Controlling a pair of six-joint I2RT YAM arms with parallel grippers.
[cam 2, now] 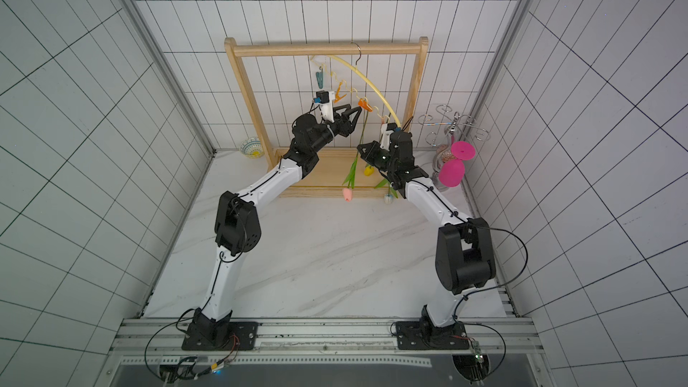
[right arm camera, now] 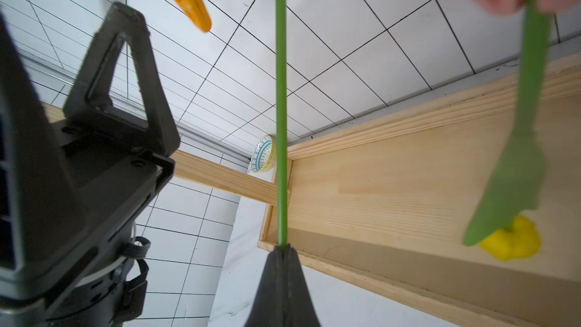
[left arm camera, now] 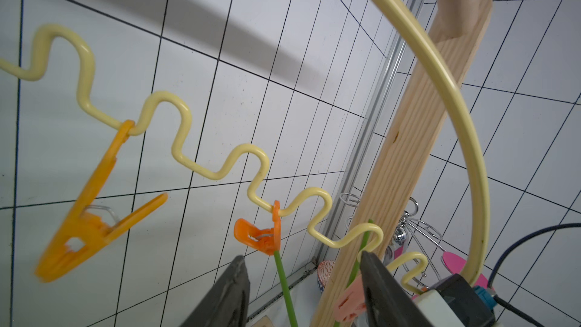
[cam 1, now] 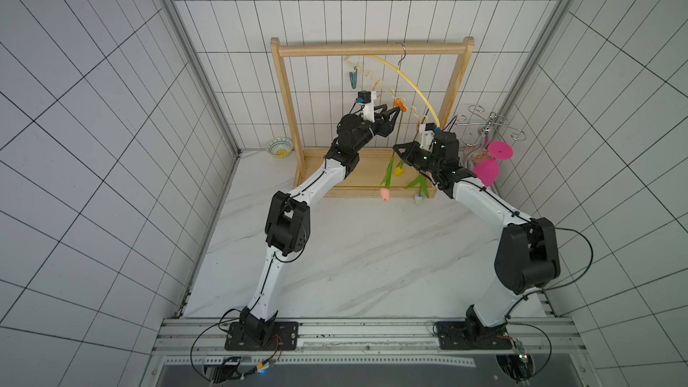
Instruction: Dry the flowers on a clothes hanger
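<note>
A yellow hanger [left arm camera: 457,109] hangs from the wooden rack, with an orange clip [left arm camera: 254,233] holding a green stem [right arm camera: 280,109]; another orange clip [left arm camera: 84,230] shows no flower. A pink tulip [cam 1: 385,193] and a yellow flower [right arm camera: 508,239] hang upside down. My left gripper is open below the orange clips, nothing between its fingers. My right gripper is shut on the green stem, below and right of the left gripper.
The rack's wooden tray [right arm camera: 363,193] lies underneath. A patterned bowl [cam 1: 280,147] stands left of the rack, a metal stand [cam 1: 491,122] with pink pieces at its right. The front table [cam 1: 358,243] is clear.
</note>
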